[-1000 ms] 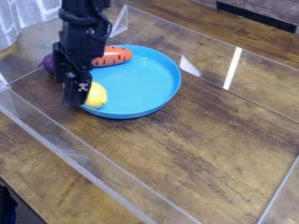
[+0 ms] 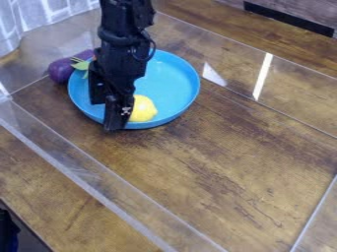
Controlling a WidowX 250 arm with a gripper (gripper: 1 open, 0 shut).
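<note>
My black gripper [image 2: 112, 98] is lowered into a blue bowl [image 2: 178, 79], over its left part. A yellow object [image 2: 140, 108] sits in the bowl just right of the fingers, partly behind them; whether they touch it is unclear, and the finger spacing is hard to make out.
A purple eggplant-like object [image 2: 63, 69] lies outside the bowl at its upper left, partly hidden. The wooden table [image 2: 231, 177] is bare to the right and front, with clear panel edges along the sides.
The gripper has moved right and now covers much of the bowl's back, hiding the orange object. The yellow object sits farther right than before.
</note>
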